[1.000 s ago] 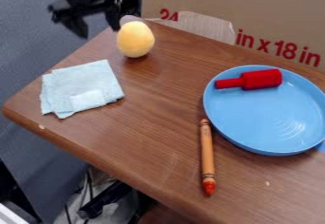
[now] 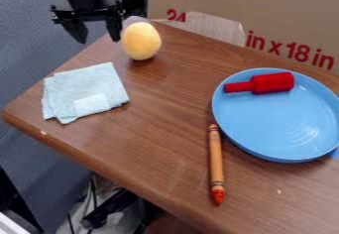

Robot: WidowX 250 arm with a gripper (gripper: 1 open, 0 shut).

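Observation:
My black gripper [image 2: 95,30] hangs at the top left over the table's back-left edge, its fingers pointing down and apart with nothing seen between them. Just right of it sits a yellow round object [image 2: 141,42]. A light blue folded cloth [image 2: 83,92] lies at the table's left. A blue plate [image 2: 276,127] on the right holds a red cylinder with a narrow handle [image 2: 271,83]. An orange crayon [image 2: 216,164] lies left of the plate.
A cardboard box [image 2: 265,20] stands behind the table [image 2: 153,154]. The middle and front-left of the tabletop are clear. Beyond the left edge is grey floor.
The gripper was blurred higher up a second ago and now sits a little lower and sharper, near the yellow object. The objects on the table have not moved.

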